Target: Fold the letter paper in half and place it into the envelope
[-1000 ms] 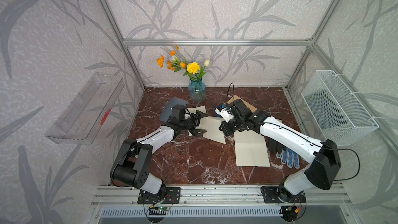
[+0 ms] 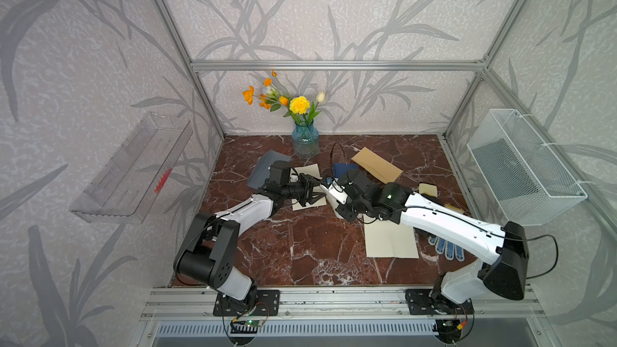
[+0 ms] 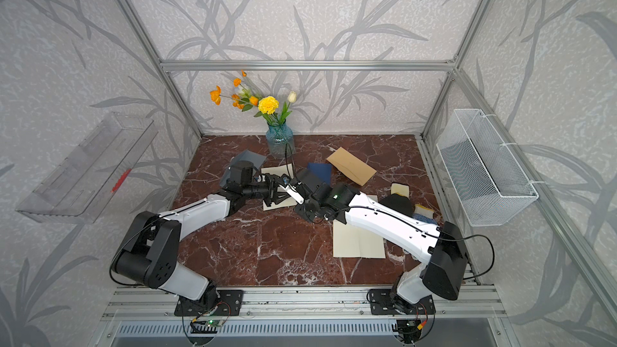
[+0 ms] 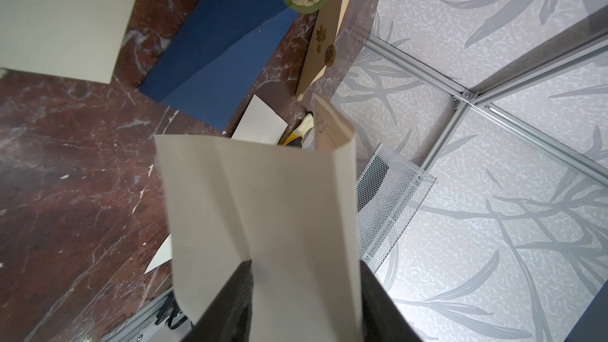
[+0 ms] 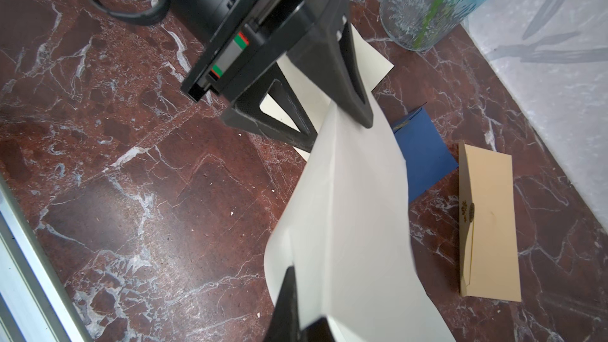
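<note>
A cream letter paper (image 5: pixel 367 196) is held up between the two arms, bent along its length. In the right wrist view my left gripper reaches its far end, its fingers spread on either side of the sheet. My right gripper is shut on the near end. The left wrist view shows the paper (image 4: pixel 285 215) standing between my left fingers, with a crease near its upper right edge. The paper hides my right gripper there. A blue envelope (image 4: pixel 228 31) and a tan envelope (image 2: pixel 377 164) lie flat on the table behind.
Another cream sheet (image 2: pixel 392 241) lies at the front right, and one (image 2: pixel 307 171) lies under my left gripper. A grey-blue envelope (image 2: pixel 268 165) lies at the left, near the glass vase (image 2: pixel 305 138). The table's front middle is bare.
My right gripper has moved left towards the left gripper, bringing the paper's right end with it. The sheet, flatter and stretched out before, is now bent over. The left gripper's fingers have drawn closer together.
</note>
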